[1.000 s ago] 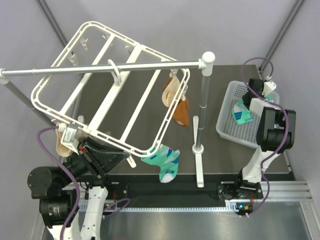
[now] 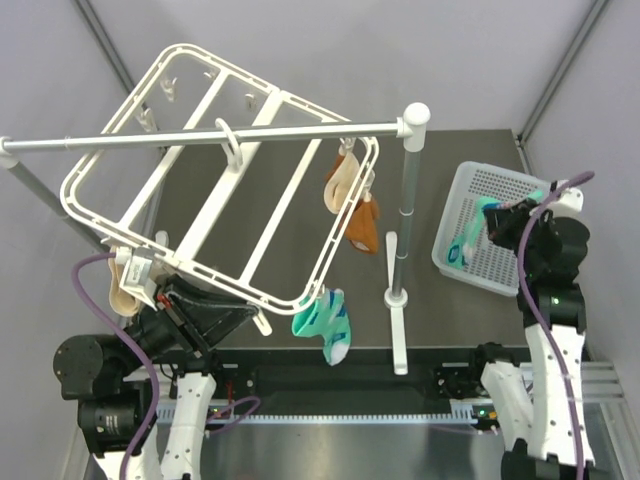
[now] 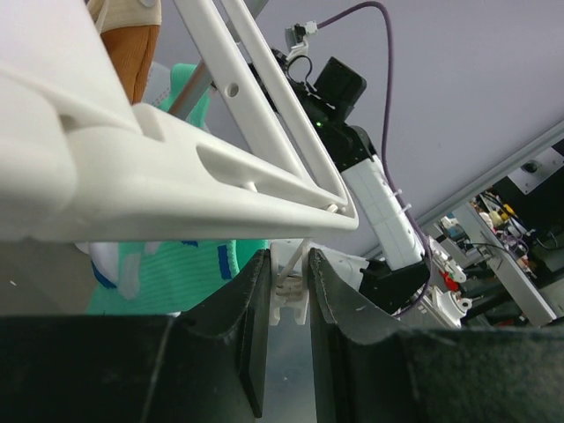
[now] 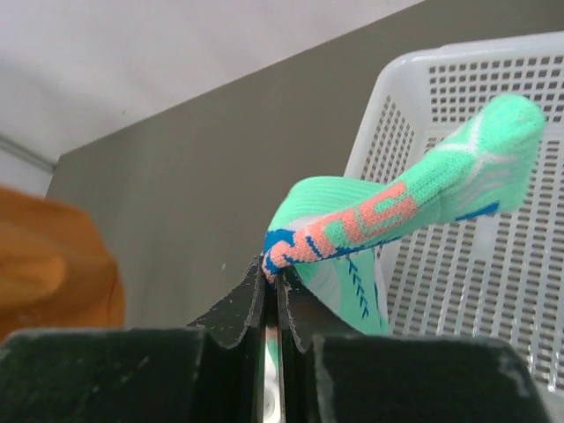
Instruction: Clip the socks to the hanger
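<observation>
The white hanger (image 2: 275,100) fills the upper left of the top view. My left gripper (image 2: 256,308) is at its front rail, shut on a small white clip (image 3: 289,295) seen between the fingertips in the left wrist view. A mint-green sock (image 2: 325,322) hangs from the rail's near right corner. Over the basket, my right gripper is shut on another mint-green sock (image 4: 423,194) with coral and blue marks, pinched at its tips. Beige (image 2: 344,182) and brown (image 2: 363,224) socks hang on the hanger's right side.
The white perforated basket (image 2: 447,235) stands at the right of the dark table (image 2: 445,150). A grey post (image 2: 408,200) with a white foot rises between hanger and basket. Another beige sock (image 2: 122,292) hangs near the left gripper.
My right arm has drawn up toward the near left, lifting the green sock with it out of the basket. The hanging green sock has swung. The left gripper has stayed in place.
</observation>
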